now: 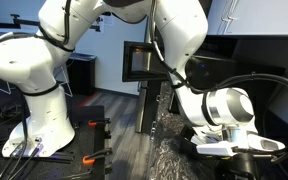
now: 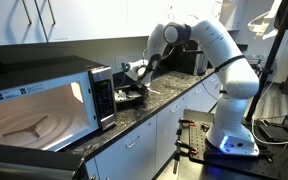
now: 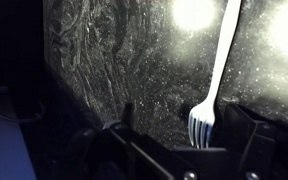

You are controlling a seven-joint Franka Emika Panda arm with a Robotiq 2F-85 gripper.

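A white fork [image 3: 222, 60] lies on the dark speckled counter in the wrist view, its handle running up out of the top edge. Its tines point toward my gripper, which is open. They appear nearer the right finger than the left, and no contact is clear. In exterior view 1, the white arm [image 1: 216, 104] reaches down over the counter at right, where its dark gripper [image 1: 246, 160] is hard to make out. The fork cannot be picked out in either exterior view.
A microwave [image 2: 102, 97] stands on the counter [image 2: 117, 133], left of the arm's reach in exterior view 2. White cabinets [image 2: 142, 150] run below the counter. Black cables loop around the arm in exterior view 1.
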